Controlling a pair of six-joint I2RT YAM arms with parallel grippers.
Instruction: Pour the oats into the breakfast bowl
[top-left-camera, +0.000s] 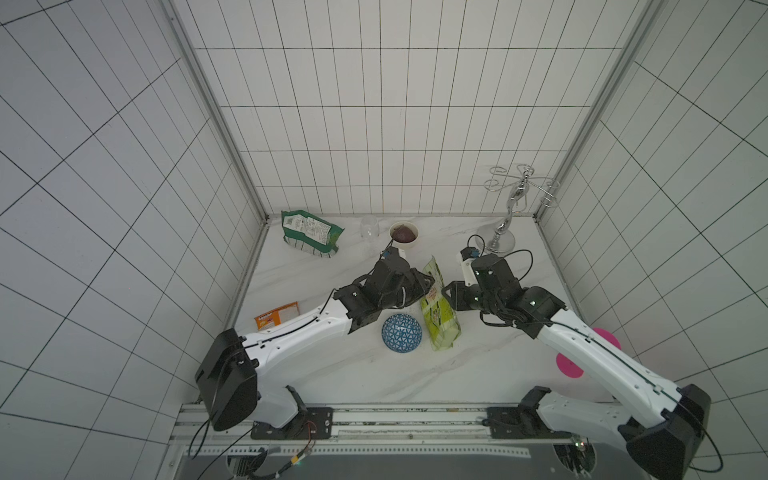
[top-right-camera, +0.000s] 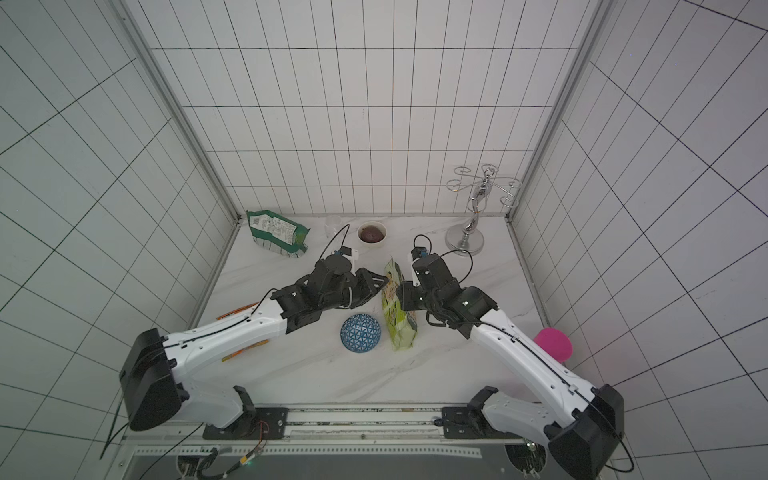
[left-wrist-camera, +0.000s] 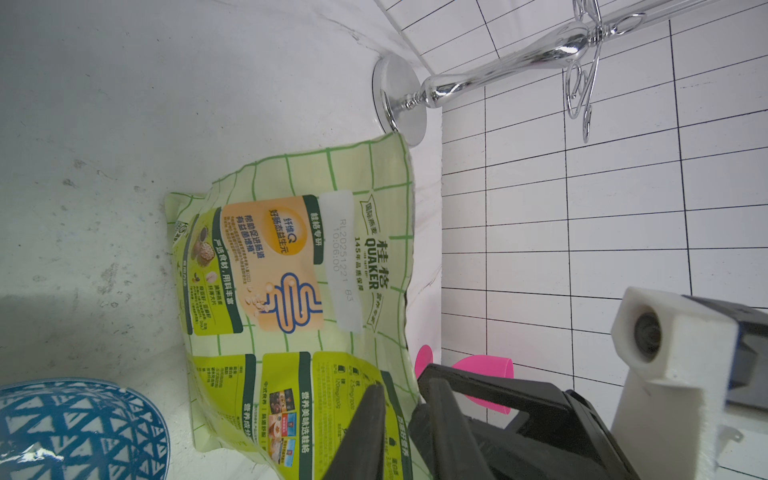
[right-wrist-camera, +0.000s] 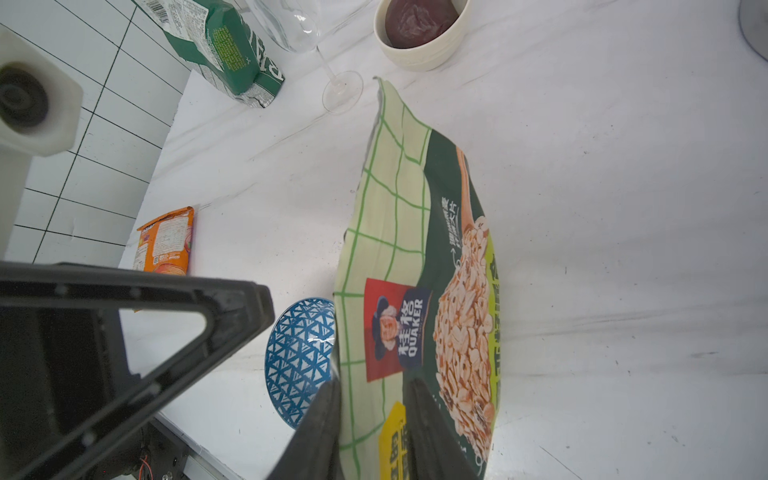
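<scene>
A pale green Quaker oats bag (left-wrist-camera: 288, 264) stands upright between my two arms, just right of the blue-patterned bowl (top-left-camera: 401, 333). From the left, my left gripper reaches the upper part of the bag; its fingers are part open, with bag surface showing behind the gap. My right gripper faces the bag (right-wrist-camera: 400, 304) from the right, also part open, a strip of the bag visible between its blurred fingertips. Whether either set of fingers touches the bag cannot be told. The bag's top edge looks flat; its contents are hidden.
At the back stand a green bag (top-left-camera: 310, 232), a clear glass (top-left-camera: 369, 227) and a cream bowl (top-left-camera: 404, 233) with something dark inside. A chrome stand (top-left-camera: 501, 238) is at back right. An orange packet (top-left-camera: 277, 315) lies at left. Pink items (top-left-camera: 569, 366) lie right.
</scene>
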